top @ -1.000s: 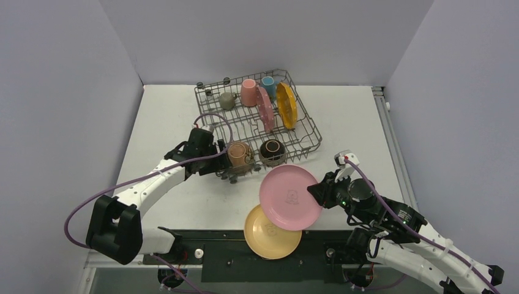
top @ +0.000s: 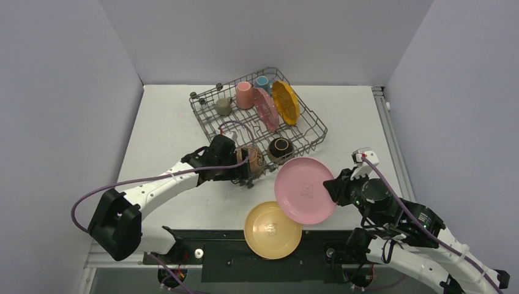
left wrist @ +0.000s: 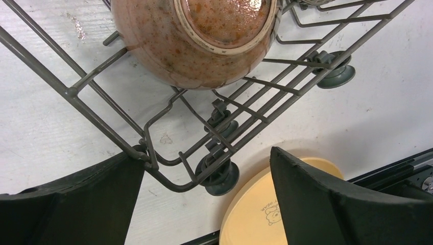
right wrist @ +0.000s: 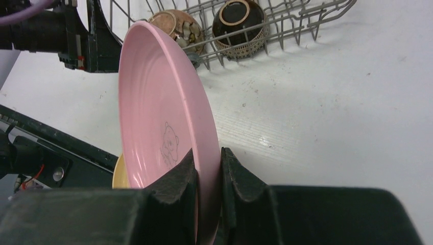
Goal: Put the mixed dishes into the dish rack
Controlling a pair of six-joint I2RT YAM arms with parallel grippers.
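The pink plate (top: 305, 190) is gripped at its rim by my right gripper, which is shut on it; the plate stands nearly on edge in the right wrist view. Partly beneath it in the top view lies a yellow plate (top: 273, 236) at the table's front edge. My left gripper has its fingers apart, one on each side of the near corner of the dish rack (left wrist: 176, 188). A speckled brown bowl (left wrist: 199, 46) sits upside down inside that corner. Beside it in the rack is a black bowl (top: 281, 149).
Towards the back the rack holds a pink cup (top: 244, 95), a blue cup (top: 262, 84), a grey-green cup (top: 223, 106), a pink dish (top: 266, 110) and a yellow dish (top: 286, 103). White table to the rack's right is bare.
The rack has turned, its near-left corner shifting right along with my left gripper. My right gripper has carried the pink plate a little right and back, uncovering more of the yellow plate.
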